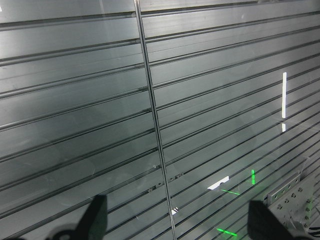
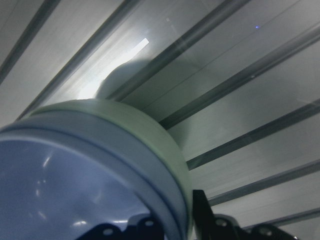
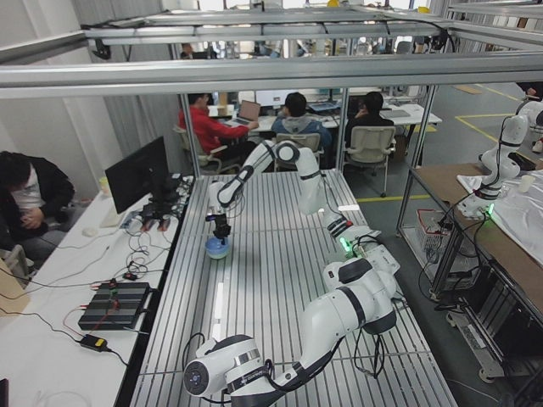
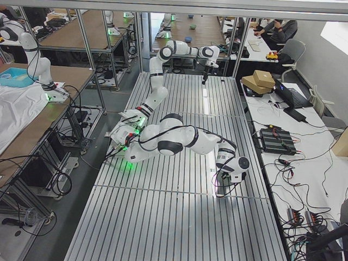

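A stack of bowls [image 3: 217, 250] is held in my right gripper just above the slatted metal table, blue inside with a pale green outer one in the right wrist view [image 2: 75, 185]. My right gripper is at the stack's rim, a finger on each side of it. In the left camera view that gripper [image 3: 220, 229] is over the stack. My left gripper hangs over bare slats, its two dark fingers wide apart with nothing between them.
The table [image 3: 263, 280] is otherwise largely clear, with white tape strips on it. A desk [image 3: 68, 381] with monitor, cables and black boxes runs along the left side; frame posts stand around the table.
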